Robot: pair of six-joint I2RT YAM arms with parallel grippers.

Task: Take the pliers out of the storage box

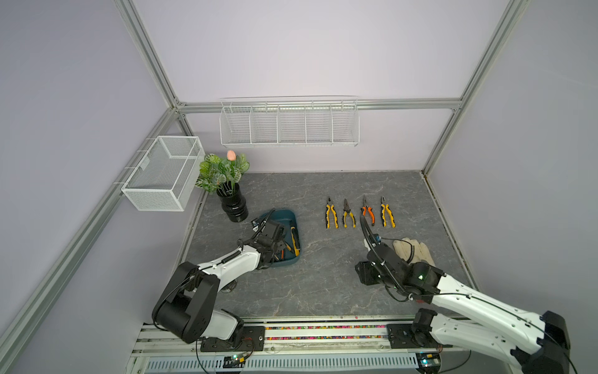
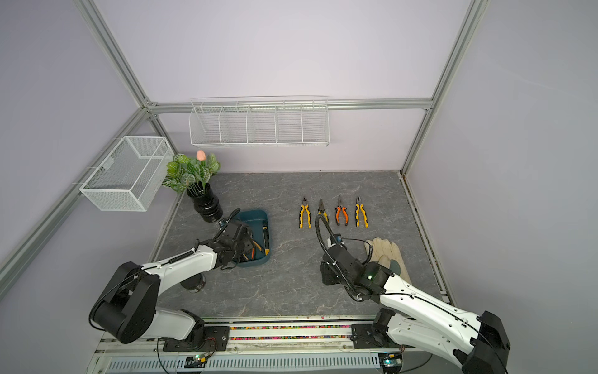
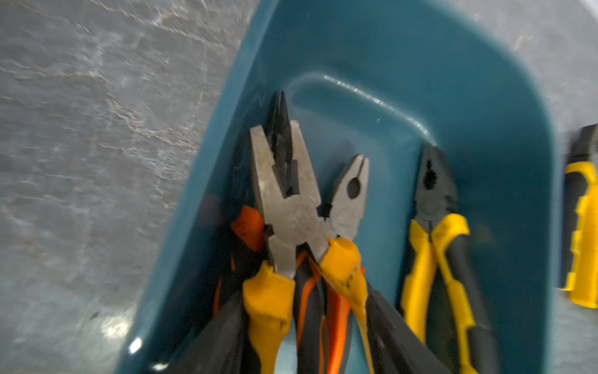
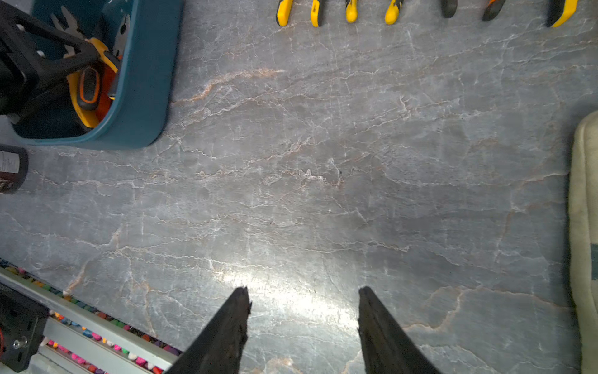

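The teal storage box [image 3: 492,81] holds several pliers, with yellow, orange and black handles, among them wide-jawed pliers [image 3: 294,218] on top and yellow-black pliers [image 3: 439,237] along the right side. My left gripper is down inside the box over the handles of the top pliers, its fingers apart; whether they touch the handles is unclear. My right gripper hangs over bare worktop, open, with nothing between its fingers. Several pliers [image 1: 331,213] lie in a row outside the box, toward the back right.
A black vase with a flower [image 1: 233,202] stands behind the box. Beige gloves [image 2: 389,252] lie at the right. Wire baskets [image 1: 289,124] hang on the back and left walls. The middle and front of the worktop are clear.
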